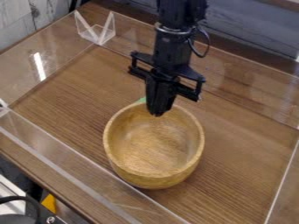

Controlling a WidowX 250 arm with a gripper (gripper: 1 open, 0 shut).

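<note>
My black gripper (159, 103) hangs in the middle of the view, over the back rim of a large light-coloured wooden bowl (153, 157), its fingertips pointing down. Whether its fingers are shut is hard to tell at this size; nothing shows held. A small green item (138, 104) lies just behind the bowl, mostly hidden by the gripper and the rim.
The wooden table (70, 105) has clear room to the left and right. A clear plastic object (96, 28) stands at the back left. A dark coiled item (21, 208) sits at the bottom left corner.
</note>
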